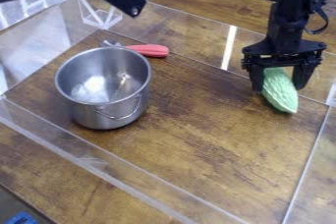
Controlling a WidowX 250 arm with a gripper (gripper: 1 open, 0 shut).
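My black gripper [282, 69] is at the right of the view, lowered over a pale green, elongated vegetable-like object [280, 93] on the wooden table. Its fingers are on or just beside the upper end of this object; whether they are closed on it is hard to tell. A steel pot [102, 88] stands on the left, empty as far as I can see.
A red-handled utensil [147, 50] lies behind the pot. Clear strips or panels edge the wooden table [184, 159] at left and right. The middle and front of the table are free. A small blue item [20, 218] shows at the bottom left corner.
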